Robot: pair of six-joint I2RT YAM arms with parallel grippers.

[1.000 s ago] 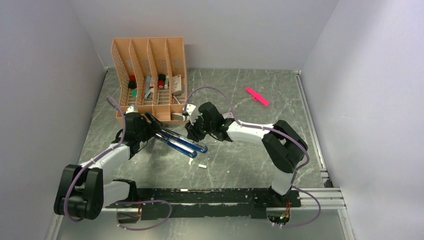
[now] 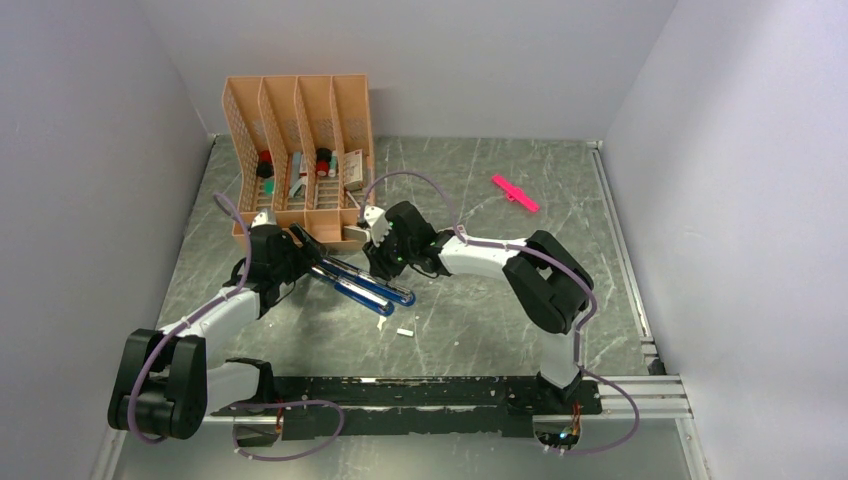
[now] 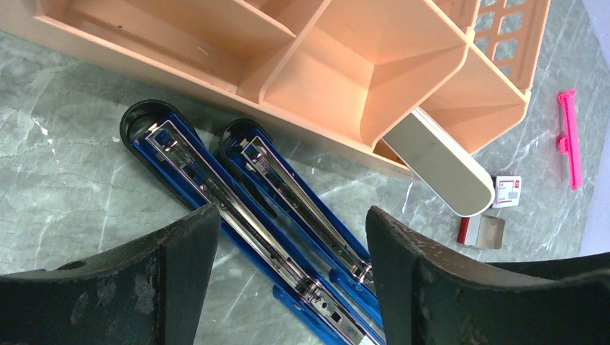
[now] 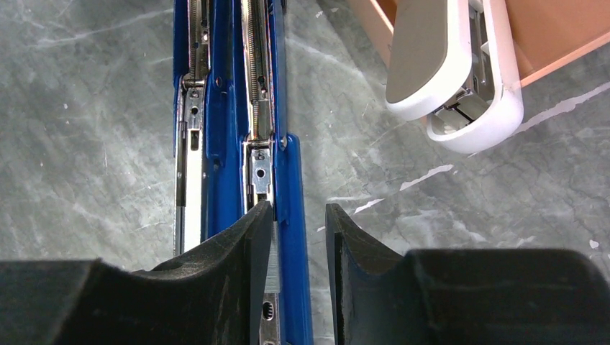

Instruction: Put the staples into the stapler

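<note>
Two blue staplers lie open side by side on the grey surface, the front one (image 2: 360,295) and the rear one (image 2: 385,287), their metal channels facing up. In the right wrist view, a finely ridged silver strip that looks like staples (image 4: 272,269) sits in the channel of the right-hand stapler (image 4: 295,237). My right gripper is part open above that channel, one finger overlapping the strip; nothing is visibly held. My left gripper stands part open over both staplers near their far ends, its fingers apart and empty.
Behind the staplers stands an orange divided organizer (image 2: 300,218). A white-and-grey stapler-like object (image 3: 442,165) juts from its corner. Small boxes (image 3: 506,191), a pink bar (image 2: 515,193) and a small white piece (image 2: 405,332) lie around. Open surface extends right.
My right arm has moved left, bringing its gripper closer over the staplers. The left arm and the staplers look still.
</note>
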